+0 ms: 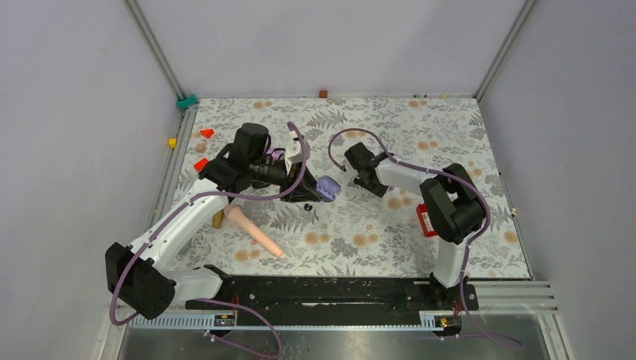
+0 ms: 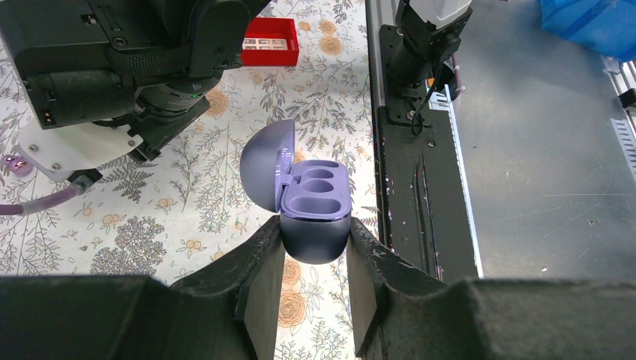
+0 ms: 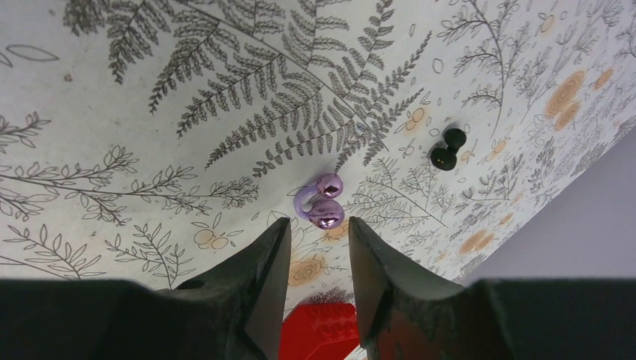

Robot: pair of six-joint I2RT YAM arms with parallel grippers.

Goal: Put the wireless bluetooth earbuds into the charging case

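Observation:
My left gripper is shut on the lower body of the purple charging case [image 2: 319, 191], holding it above the table. The case lid [image 2: 268, 165] stands open, and the wells facing the left wrist camera look empty. In the top view the case [image 1: 328, 188] is near the middle. A shiny purple clip-shaped earbud [image 3: 327, 213] lies on the patterned tabletop. My right gripper is open over it; in the right wrist view the earbud appears just beyond the gap between the fingertips, with nothing held. From above, the right hand mostly covers the earbud [image 1: 390, 188].
A small black two-lobed object [image 3: 448, 148] lies apart on the table. The red box [image 1: 427, 220] sits near the right forearm. A peach-coloured rod [image 1: 253, 230] lies at the front left, with small red pieces [image 1: 201, 164] along the left side. The front middle of the table is clear.

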